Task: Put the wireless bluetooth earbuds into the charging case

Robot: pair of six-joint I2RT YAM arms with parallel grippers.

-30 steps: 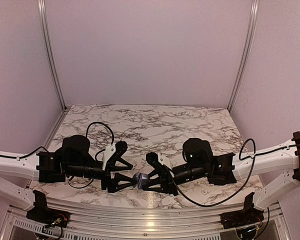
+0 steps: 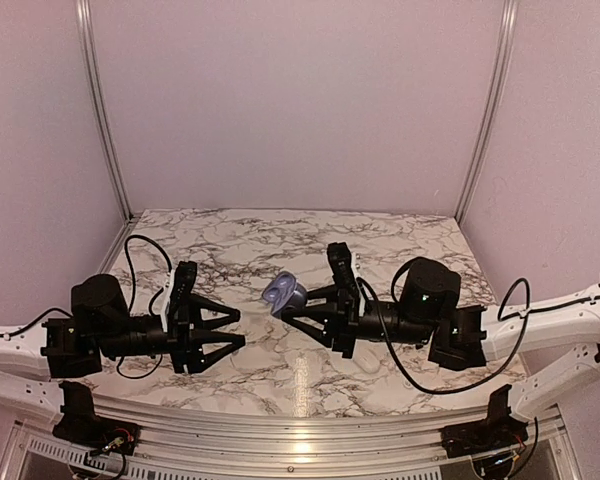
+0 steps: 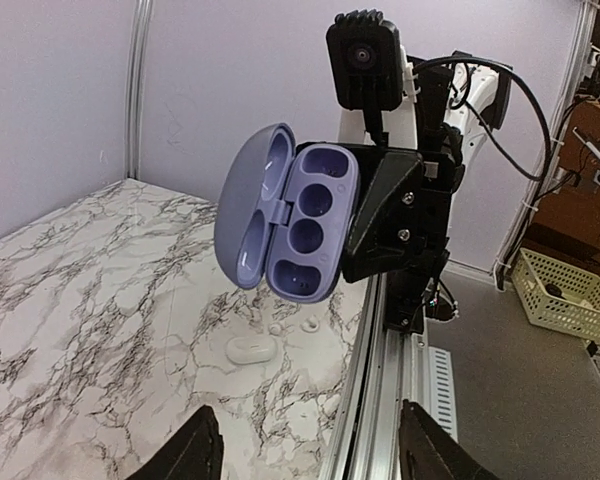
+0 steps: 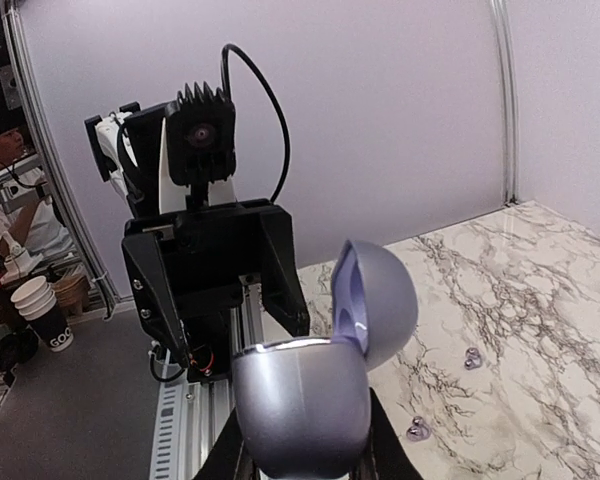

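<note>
A lavender charging case [image 2: 285,295] is held up by my right gripper [image 2: 300,305], shut on it; in the left wrist view the case [image 3: 310,270] has its lid open and shows empty wells. My left gripper [image 2: 230,330] stands open, a short way left of the case, with nothing between its fingers; its fingertips show low in the left wrist view. Small pale earbud-like pieces lie on the marble table below the case, and small lavender pieces [image 4: 417,428] show on the table in the right wrist view.
The marble table [image 2: 230,240] is clear at the back. A metal rail [image 2: 300,440] runs along its front edge, with floor beyond it. Pale walls enclose the sides and back.
My left gripper has moved left, away from the case. My right gripper has risen with the case, which now shows its open lid.
</note>
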